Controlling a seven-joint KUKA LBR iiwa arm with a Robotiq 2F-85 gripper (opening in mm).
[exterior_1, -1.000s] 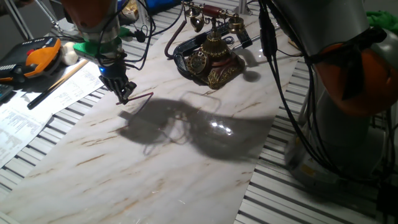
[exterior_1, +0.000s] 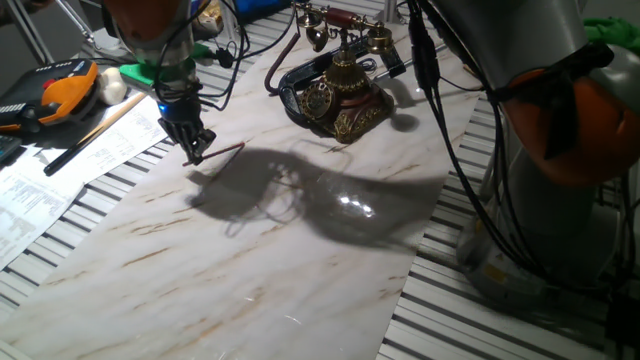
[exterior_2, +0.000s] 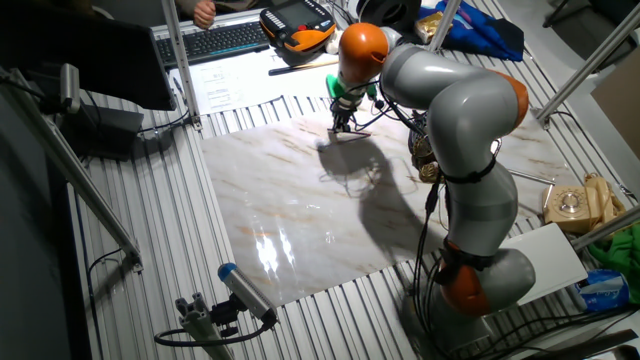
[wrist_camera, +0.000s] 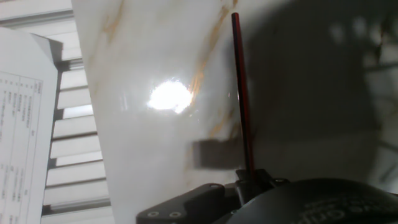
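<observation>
A thin dark-red stick (wrist_camera: 241, 81), possibly a pencil, is clamped near one end in my gripper. In the wrist view it runs from the fingertips at the bottom up to the top of the picture. Exterior view 1 shows the gripper (exterior_1: 199, 156) low over the far left part of the marble board (exterior_1: 150, 270), fingers shut on the stick, whose long end points right. Whether the stick touches the board is unclear. From exterior view 2 the gripper (exterior_2: 343, 126) appears close to the board's back edge, the stick barely visible.
An ornate old-style telephone (exterior_1: 345, 95) stands on the board to the gripper's right. Beyond the left edge lie printed papers (exterior_1: 100, 150), a dark pen-like rod (exterior_1: 80, 145) and an orange-black device (exterior_1: 50, 95). The board's front half is clear.
The gripper and stick have shifted very slightly, with the stick's long end a little higher in the picture. The shadow of the arm and cables has changed shape. The grip stays the same.
</observation>
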